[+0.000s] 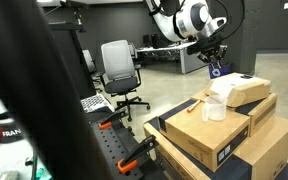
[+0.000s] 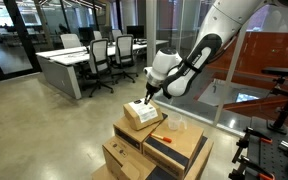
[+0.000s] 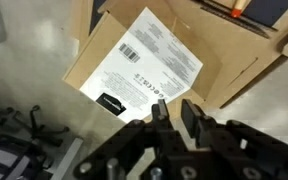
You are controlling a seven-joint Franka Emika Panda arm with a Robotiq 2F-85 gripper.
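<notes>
In the wrist view my gripper is open, and nothing sits between its dark fingertips. Beyond it is a cardboard box (image 3: 222, 88) carrying a large white printed label (image 3: 144, 65) with a barcode. An orange-handled tool (image 3: 239, 8) shows at the upper right edge of that view. In the first exterior view, a whitish see-through container (image 1: 215, 108) and an orange tool (image 1: 192, 105) rest on the cardboard boxes. The smaller box (image 2: 141, 117) stands behind them. I can make out the gripper in both exterior views.
My arm is behind the boxes, close to them. Office chairs (image 2: 97, 54) and desks are farther back. A black frame (image 1: 139, 155) is near the front in the first exterior view. Open floor (image 2: 44, 135) lies left of the boxes.
</notes>
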